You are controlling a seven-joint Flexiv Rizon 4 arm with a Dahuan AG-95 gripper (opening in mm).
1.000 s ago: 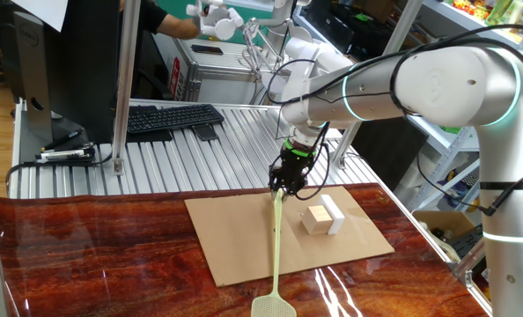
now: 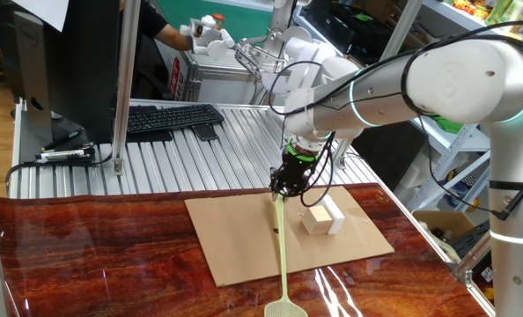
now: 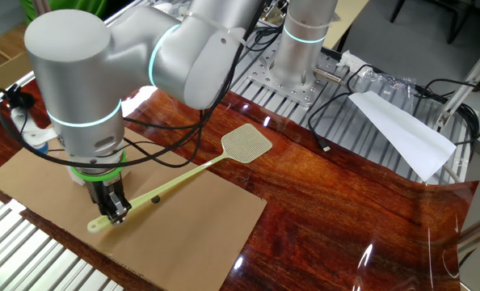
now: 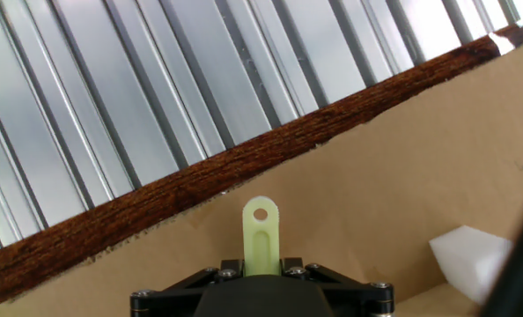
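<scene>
A pale yellow-green fly swatter [image 3: 178, 181] is in my gripper [image 3: 119, 215], which is shut on its handle close to the holed end. In the wrist view that handle end [image 4: 261, 231] pokes out between the black fingers. The mesh head [image 3: 247, 143] points away from the gripper, over the wooden table beyond the cardboard. Whether the swatter touches the surface or hangs slightly above it, I cannot tell.
Beneath the handle lies a cardboard sheet [image 2: 235, 242] on the glossy red-brown table [image 2: 94, 255]. A small wooden block [image 2: 315, 222] and a white block [image 2: 333, 214] sit on the sheet. Beside the handle is a small dark piece [image 3: 156, 200]. A keyboard [image 2: 175, 118] rests on the slatted metal surface behind.
In exterior view 1 the gripper and swatter have shifted slightly; the mesh head has swung a little to the right. The grip on the handle looks the same.
</scene>
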